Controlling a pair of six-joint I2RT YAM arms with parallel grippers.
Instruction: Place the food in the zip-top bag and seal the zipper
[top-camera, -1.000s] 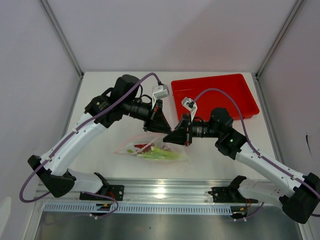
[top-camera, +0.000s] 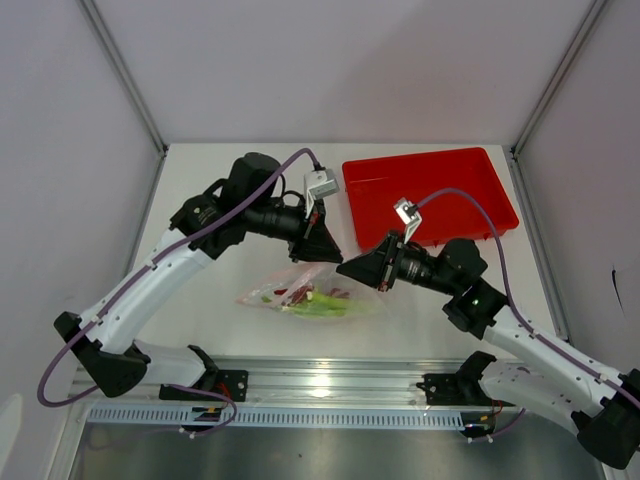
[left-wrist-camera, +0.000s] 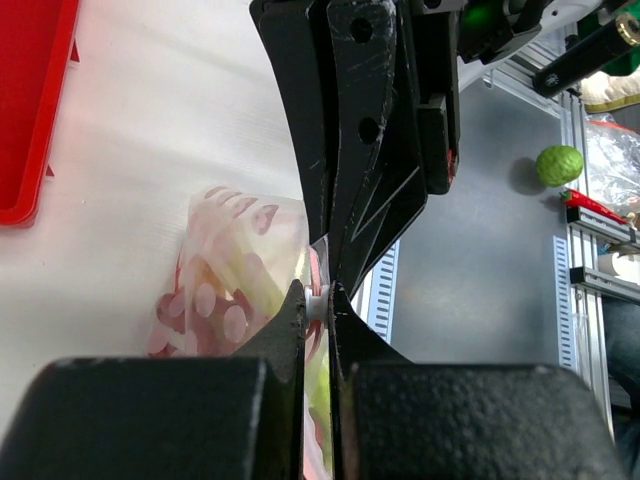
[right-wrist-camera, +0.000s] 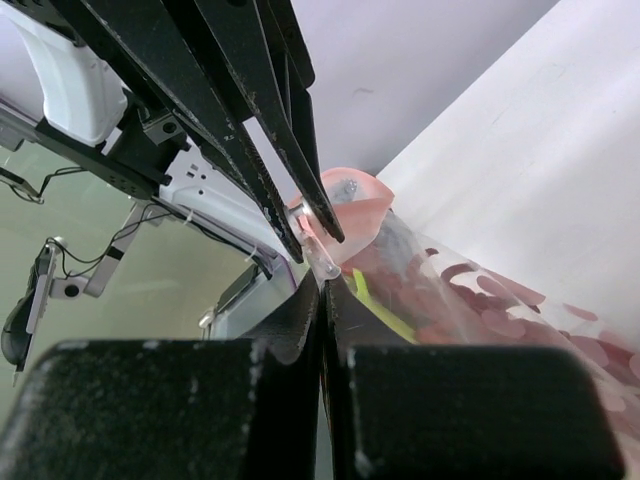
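Observation:
A clear zip top bag with pink spots (top-camera: 311, 299) lies below both grippers, green and red food inside. My left gripper (top-camera: 322, 254) is shut on the bag's zipper end (left-wrist-camera: 316, 301), near its slider. My right gripper (top-camera: 358, 270) is close beside it at the same edge. In the right wrist view its fingertips meet near the pink and clear zipper end (right-wrist-camera: 322, 256); it looks shut, though whether film lies between them is unclear. Each wrist view shows the other gripper's dark fingers very close.
An empty red bin (top-camera: 430, 185) stands at the back right. The white table (top-camera: 190, 310) is free at the left and front. In the left wrist view a green round item (left-wrist-camera: 559, 165) and a red pepper (left-wrist-camera: 590, 204) lie off to the side.
My right arm has shifted right from a second ago, its gripper moving slightly along the bag's top. The left gripper stays nearly still, and the bag has shifted slightly.

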